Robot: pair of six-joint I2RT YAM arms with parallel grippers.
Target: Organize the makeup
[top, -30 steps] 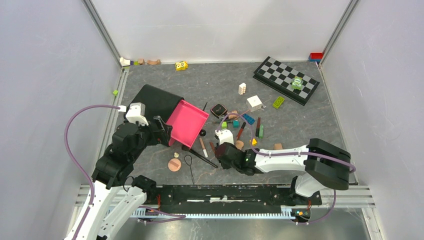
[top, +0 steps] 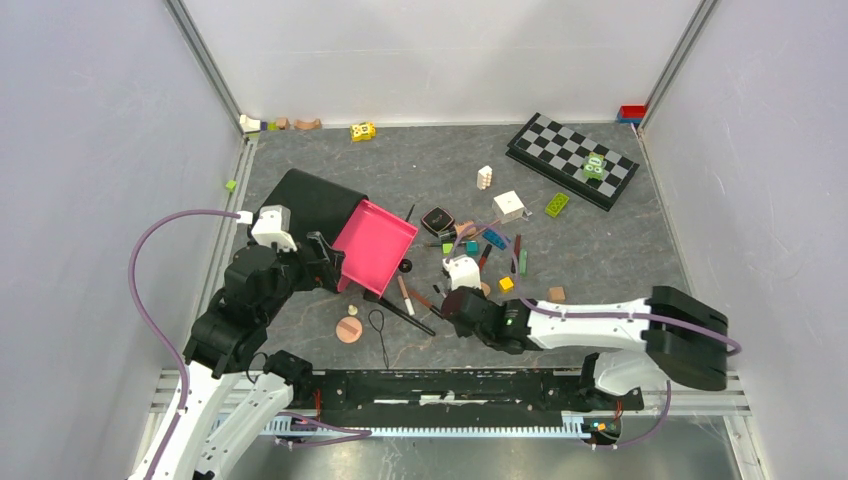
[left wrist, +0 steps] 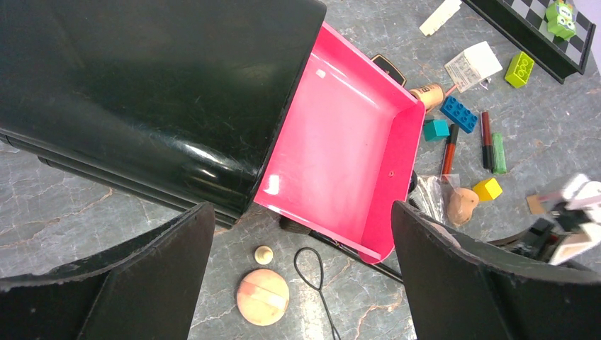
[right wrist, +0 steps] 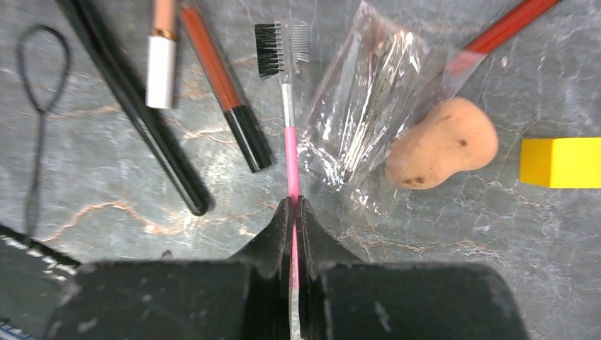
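Observation:
In the right wrist view, my right gripper is shut on the pink handle of a thin brow brush (right wrist: 291, 154), whose black bristles and clear comb point away from me. A brown lip tube (right wrist: 225, 88) with a black cap and a white-capped tube (right wrist: 161, 64) lie left of it. Right of the brush are a clear plastic bag (right wrist: 361, 106) and a tan sponge (right wrist: 453, 145), partly under the bag. Above the pink drawer (left wrist: 333, 142) of the black box (left wrist: 156, 92), my left gripper stands open, nothing between its fingers.
A long black stick (top: 399, 313), a black wire loop (top: 379, 325) and a round compact (top: 349, 329) lie near the drawer. Toy bricks, such as the yellow block (top: 506, 284), mix with the makeup. The checkerboard (top: 573, 160) occupies the back right.
The right gripper has shifted slightly right. The brown tube now lies at a different angle, apart from the brush. The left arm is unmoved.

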